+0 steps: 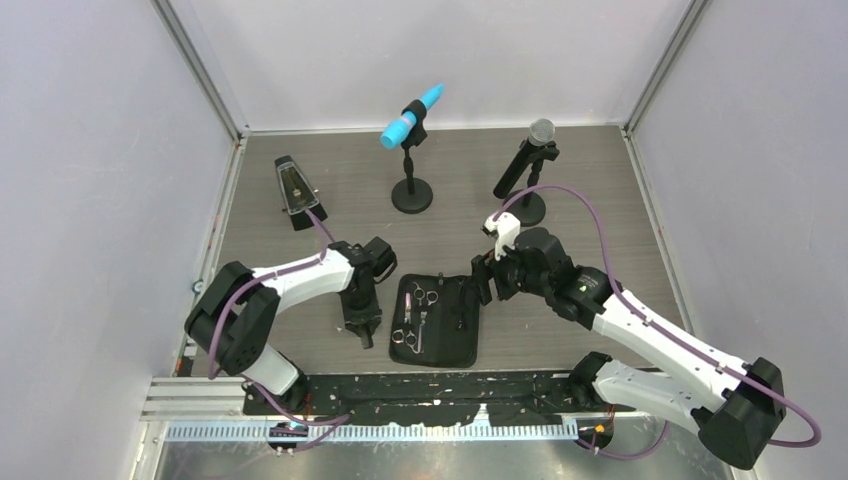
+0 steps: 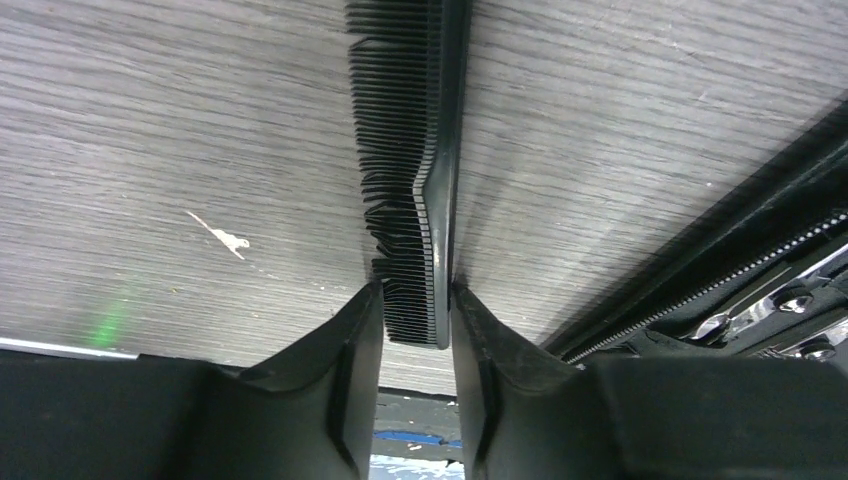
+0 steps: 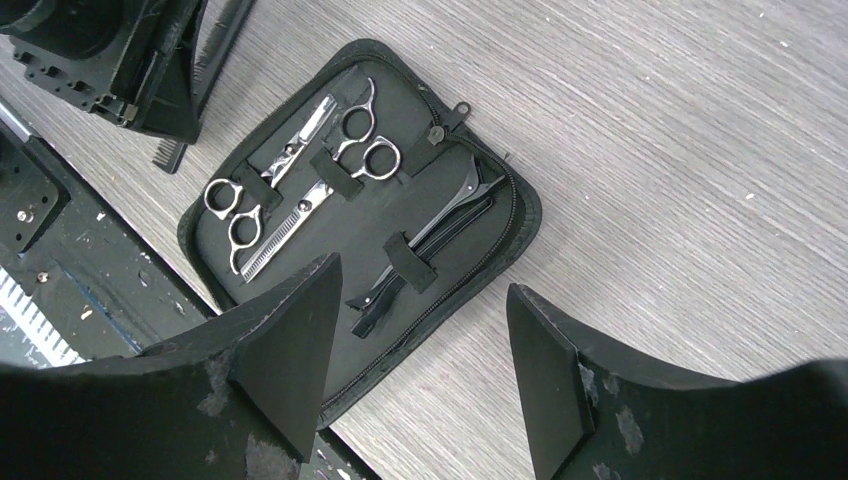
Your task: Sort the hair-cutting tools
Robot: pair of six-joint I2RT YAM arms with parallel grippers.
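A black comb (image 2: 440, 170) runs between the fingers of my left gripper. Its toothed end sticks out past the fingertips, which sit close against both edges; whether they clamp it cannot be told. From above, only the comb's near end (image 1: 367, 341) shows below the gripper. The black zip case (image 1: 432, 357) lies open to the right, holding two pairs of scissors (image 3: 298, 217) and dark clips (image 3: 440, 222) under straps. By the case's right edge hovers my right gripper, open and empty.
Behind stand a blue microphone (image 1: 398, 132) on a stand, a dark microphone (image 1: 515, 170) on another, and a dark, see-through-fronted box (image 1: 296, 192). Bare table (image 1: 450, 240) lies between the case and the stands.
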